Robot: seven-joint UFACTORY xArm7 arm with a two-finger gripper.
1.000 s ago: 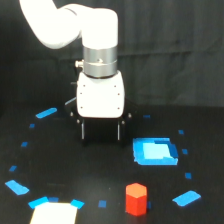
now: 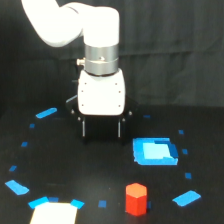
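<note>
My gripper (image 2: 101, 130) hangs above the black table at the left of centre, its two thin dark fingers pointing down. They stand apart with nothing visible between them, so it is open. A red block (image 2: 136, 200) sits near the front edge, nearer the camera and to the right of the gripper. Right of the gripper lies a white patch (image 2: 155, 151) framed in blue. At the front left is a cream-coloured flat piece (image 2: 53, 214), cut off by the frame's lower edge.
Blue tape strips lie on the table, among them one at the left (image 2: 17, 187) and one at the right (image 2: 186, 198). Several small blue marks dot the dark surface. Bare table lies below the gripper. A dark curtain (image 2: 170, 60) hangs behind.
The arm and gripper have shifted very slightly to the right. The red block, the blue-framed patch and the cream piece have not moved.
</note>
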